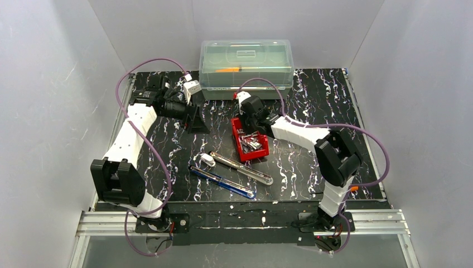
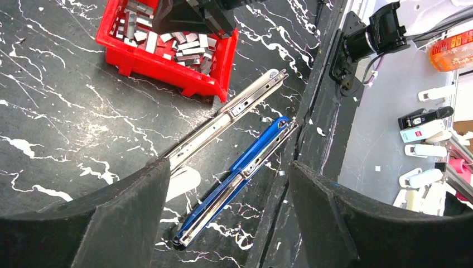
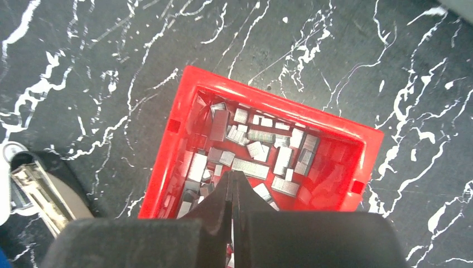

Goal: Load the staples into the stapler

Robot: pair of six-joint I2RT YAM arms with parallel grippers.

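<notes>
A red bin (image 1: pixel 262 149) full of staple strips stands mid-table; in the right wrist view its rim (image 3: pixel 284 100) frames the loose staples (image 3: pixel 249 168). My right gripper is shut over the bin, with no held staple visible. My left gripper hangs open, left of the bin, with nothing visible between its fingers. Below the bin lie a silver stapler (image 1: pixel 251 173) and a blue stapler (image 1: pixel 223 183), both long and narrow, with a small white object (image 1: pixel 207 159) beside them.
A lidded translucent box (image 1: pixel 246 61) fills the back middle. An orange-handled tool (image 1: pixel 353 188) lies at the front right, partly behind the right arm. Bare marble table is clear on both sides of the bin.
</notes>
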